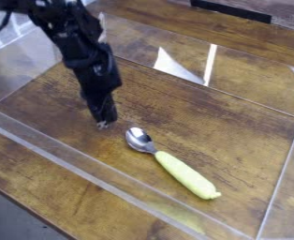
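Note:
A spoon (183, 172) with a pale yellow-green handle lies on the wooden board inside a clear-walled enclosure, its metal bowl toward the upper left. My black gripper (106, 122) hangs just above the wood, left of the spoon's bowl and apart from it. It looks shut, with nothing visible between its fingers, though the tips are small and blurred.
Clear plastic walls (150, 195) border the work area on all sides in view. The wooden board is bare to the right and above the spoon. A dark bar (218, 9) lies at the back.

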